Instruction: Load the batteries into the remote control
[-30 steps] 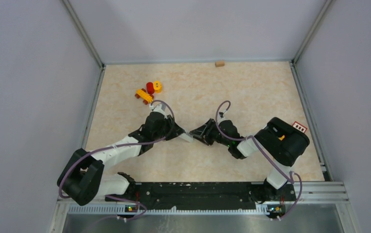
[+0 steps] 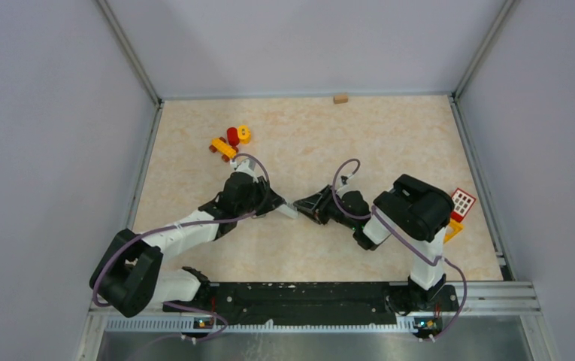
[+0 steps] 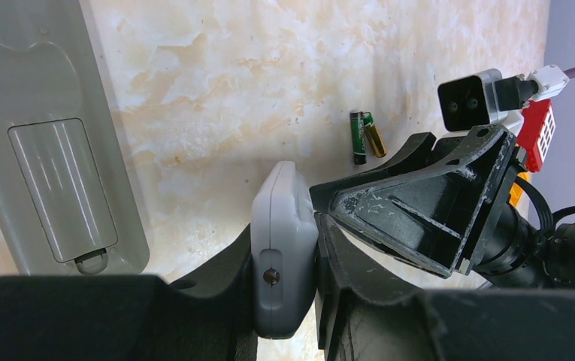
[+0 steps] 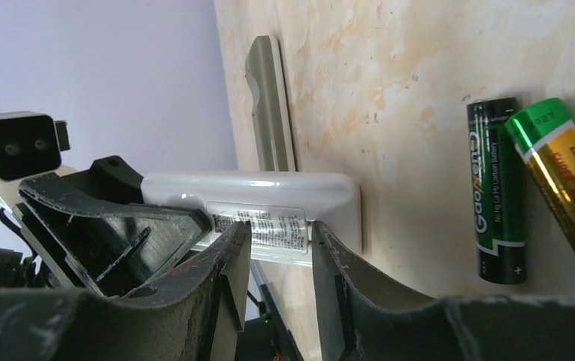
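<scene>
My left gripper [image 2: 273, 201] is shut on the white remote [image 3: 284, 248], held above the table. In the right wrist view its label side [image 4: 261, 226] faces my right gripper, whose part-open fingers sit at that panel's edge, with no battery seen between them. Two batteries, a dark green one [image 4: 498, 188] and a green-gold one [image 4: 562, 180], lie on the table beside them. A grey plastic piece [image 3: 59, 188] with a rectangular inset lies to the left in the left wrist view.
Toy blocks [image 2: 224, 148] lie at the back left, a small wooden block [image 2: 340, 98] at the back edge, and a red-white grid toy [image 2: 462, 204] with a yellow piece at the right. The back middle of the table [image 2: 374, 135] is clear.
My right arm's elbow has swung inward, left in the top view, uncovering the yellow piece at the right. My left gripper and the remote have barely moved.
</scene>
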